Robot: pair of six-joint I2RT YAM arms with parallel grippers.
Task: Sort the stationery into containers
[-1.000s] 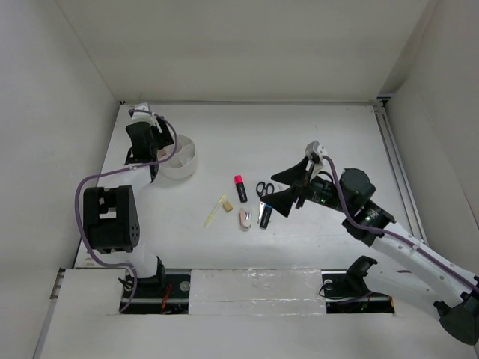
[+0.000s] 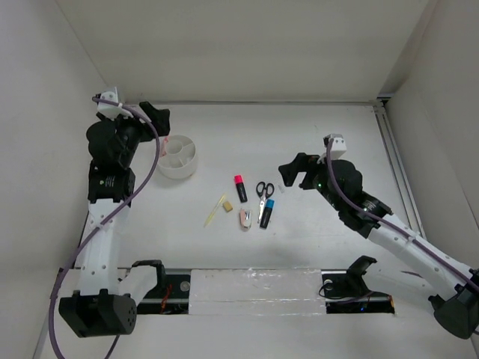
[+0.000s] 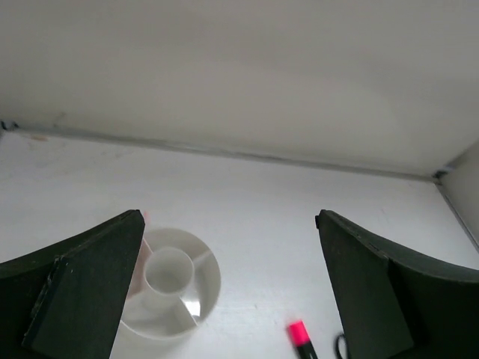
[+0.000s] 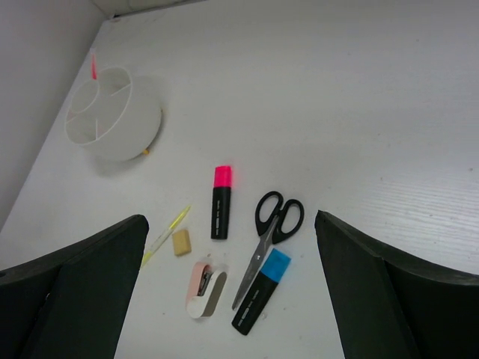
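Note:
A red pen [image 4: 93, 66] leans in an outer compartment of the white round divided container [image 2: 176, 170], its tip above the rim. My left gripper [image 2: 166, 120] is open and empty, above and behind that container. Open and empty too, my right gripper [image 2: 286, 170] hovers right of the loose stationery. On the table lie a pink-capped marker [image 4: 221, 202], black-handled scissors [image 4: 273, 223], a blue-capped marker [image 4: 261, 292], a pink and white stapler [image 4: 205, 290], a tan eraser [image 4: 181, 242] and a yellow pen [image 4: 166, 235].
White walls [image 2: 247, 52] close off the back and sides. Bare table [image 2: 329, 232] stretches right of the stationery and behind it. A small clear piece [image 2: 281, 187] lies near the right gripper.
My left gripper has risen and backed away from the container. The right gripper has turned and drawn back to the right. The pen has stayed in the container.

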